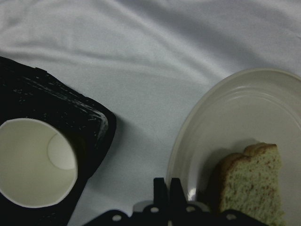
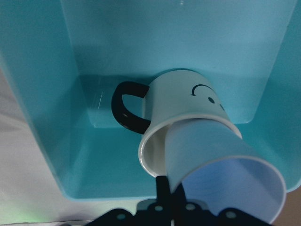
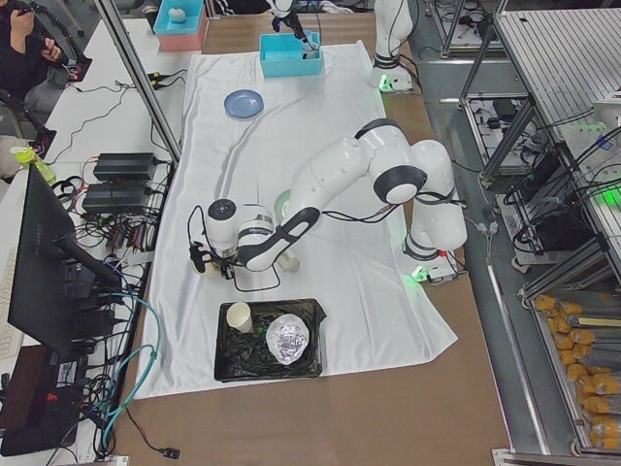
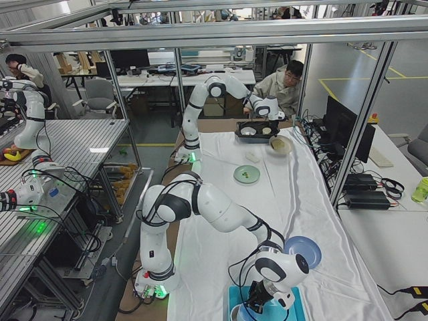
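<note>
In the left wrist view my left gripper is low at the rim of a beige plate (image 1: 235, 113) holding a bread slice (image 1: 249, 183); its fingertips are close together, the plate's rim held between them. A white cup (image 1: 37, 165) stands in the black tray (image 1: 94, 113) beside it. My right gripper is over the blue bin (image 2: 178, 33), at the rim of a light blue cup (image 2: 207, 141), which sits at the mouth of a white mug (image 2: 178, 94) with black handle. Whether the fingers pinch the cup is unclear.
A blue plate (image 3: 244, 104) and a green plate (image 4: 246, 174) lie on the white cloth. A foil bowl (image 3: 287, 339) is in the black tray. A monitor and cables line the table's side; much of the cloth's middle is clear.
</note>
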